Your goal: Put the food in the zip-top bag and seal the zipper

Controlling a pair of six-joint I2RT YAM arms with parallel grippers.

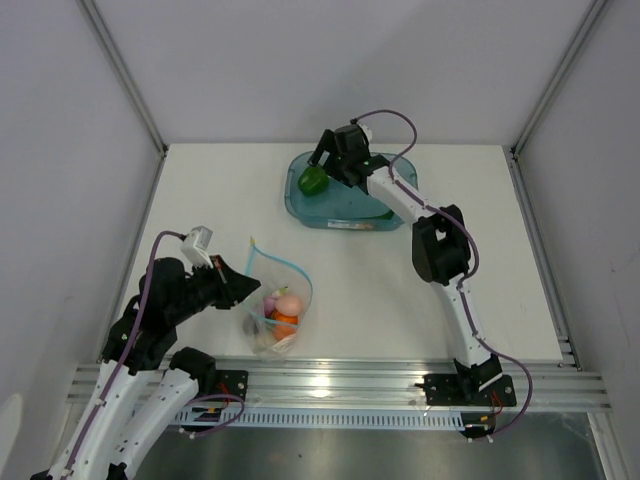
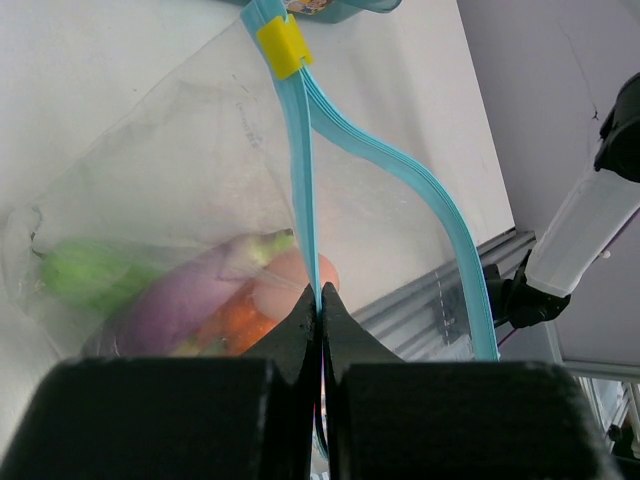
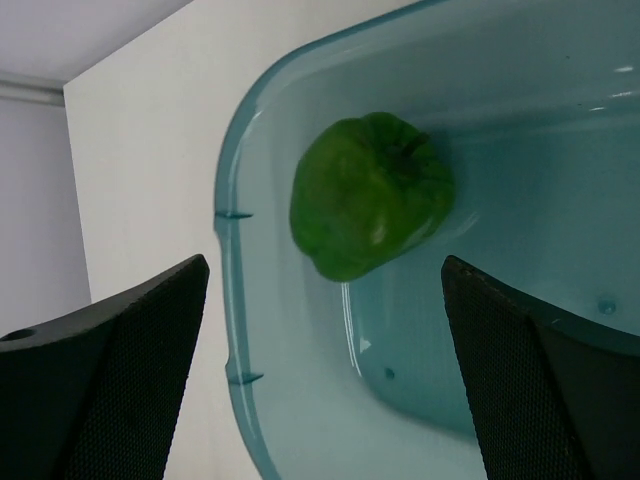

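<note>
A clear zip top bag [image 1: 268,335] with a blue zipper stands open-mouthed at the front left. Inside it show an eggplant [image 2: 190,290], a green vegetable [image 2: 95,275] and orange and pinkish food [image 2: 250,310]. My left gripper is shut on the bag's blue rim [image 2: 302,170], with the yellow slider [image 2: 285,46] farther along. A green pepper [image 3: 365,195] lies at the left end of the teal bin [image 1: 345,208]. Open and empty, my right gripper is over the bin, its fingers [image 3: 120,370] pointing in the pepper's direction.
Apart from the pepper, the bin looks mostly bare, with a small green bit at its right front in the top view. White table [image 1: 370,290] lies clear between bag and bin. A metal rail [image 1: 320,372] runs along the front edge.
</note>
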